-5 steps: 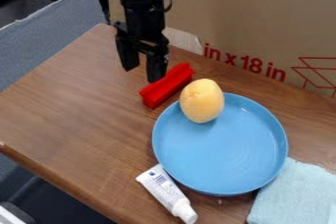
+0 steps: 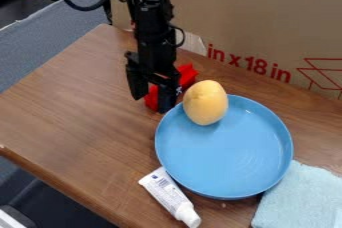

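The black gripper (image 2: 152,85) hangs low over a red elongated object (image 2: 185,75), which is partly hidden behind it; the fingers stand apart, and whether they touch the object is unclear. A yellow oval object, like a potato (image 2: 206,102), rests on the upper part of a blue plate (image 2: 227,164), to the right of the gripper. A white tube (image 2: 170,197) lies below the plate at the left.
A cardboard box (image 2: 247,17) stands along the back. A pale blue cloth (image 2: 297,202) lies at the lower right. The left part of the wooden table (image 2: 67,117) is clear.
The gripper has moved down and slightly right onto the red object, hiding more of it. The plate, yellow object, tube and cloth are unchanged.
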